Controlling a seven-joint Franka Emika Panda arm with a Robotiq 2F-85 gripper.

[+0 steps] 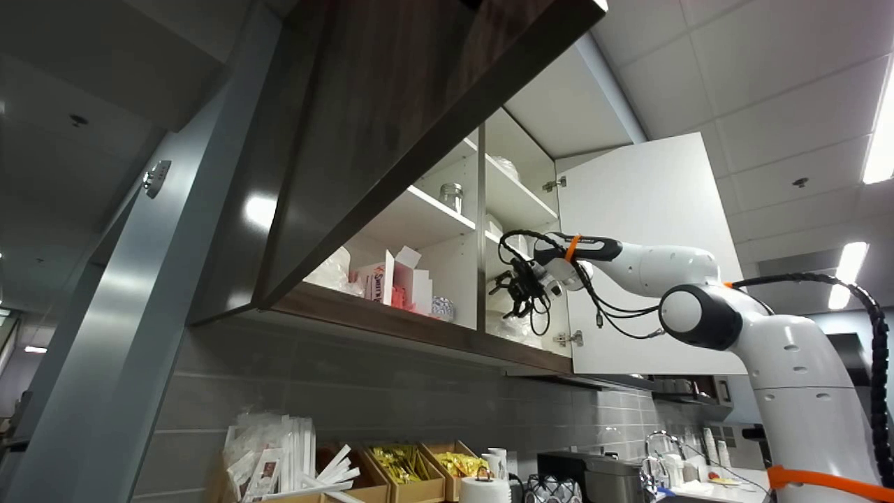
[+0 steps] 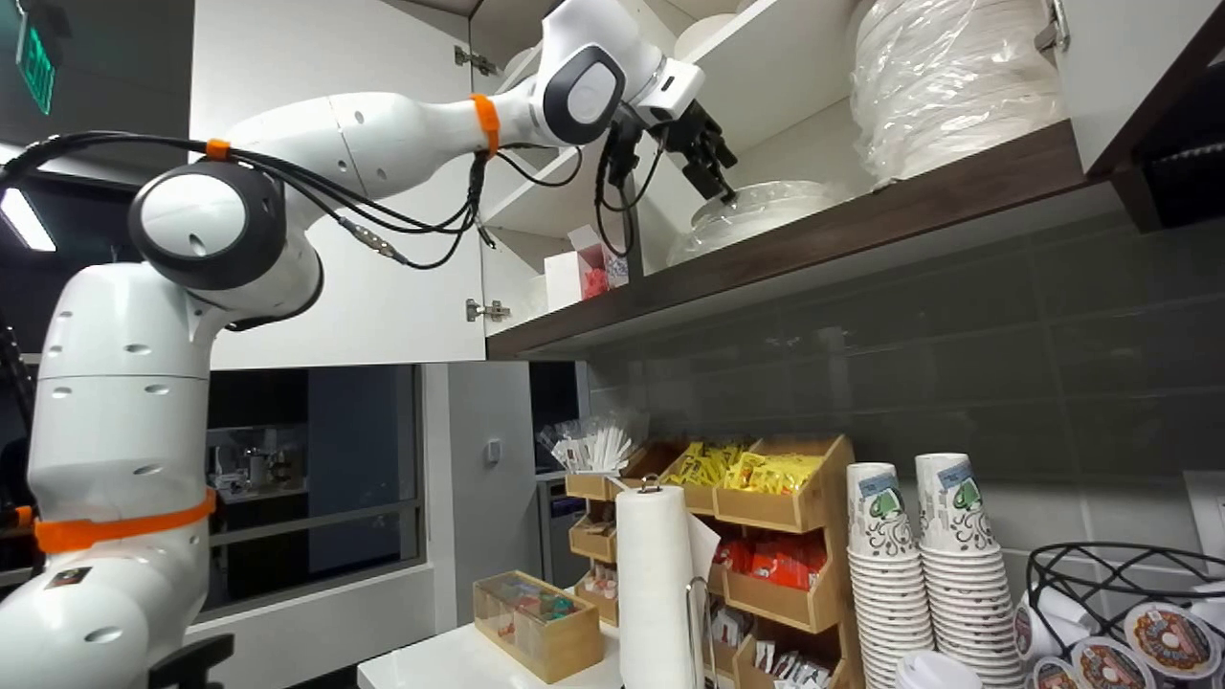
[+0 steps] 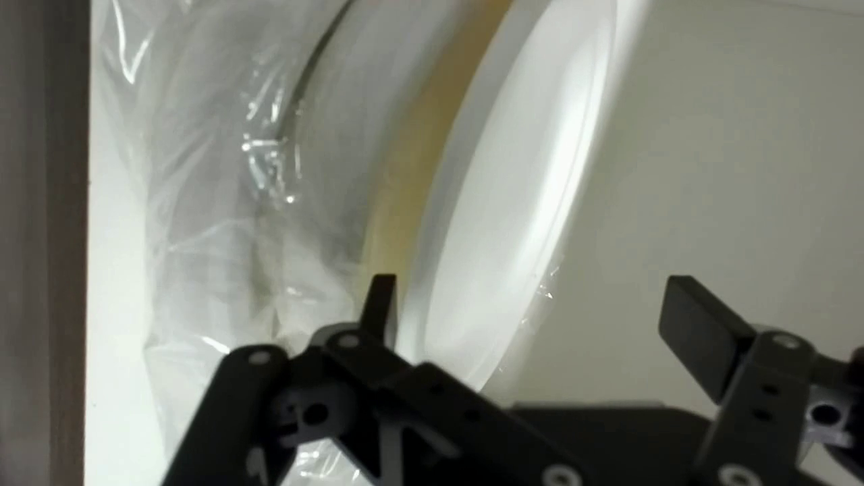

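My gripper (image 2: 725,193) is open at the lower shelf of the cabinet, just above a plastic-wrapped stack of white plates (image 2: 759,209). In the wrist view its two fingers stand wide apart, the left finger (image 3: 379,312) over the stack's edge and the right finger (image 3: 703,332) over bare shelf or wall. Nothing sits between them. The top white plate (image 3: 518,186) shows a smooth rim, with a tan band (image 3: 413,146) beside it and crumpled clear wrap (image 3: 202,210) to the left. Whether the left finger touches the stack I cannot tell.
A taller wrapped stack (image 2: 959,92) stands on the same shelf to the right. The cabinet's vertical divider (image 1: 481,226) separates this bay from one with an opened white box (image 1: 408,281). An open white door (image 1: 645,260) stands behind the arm. Paper cups (image 2: 959,551) are on the counter below.
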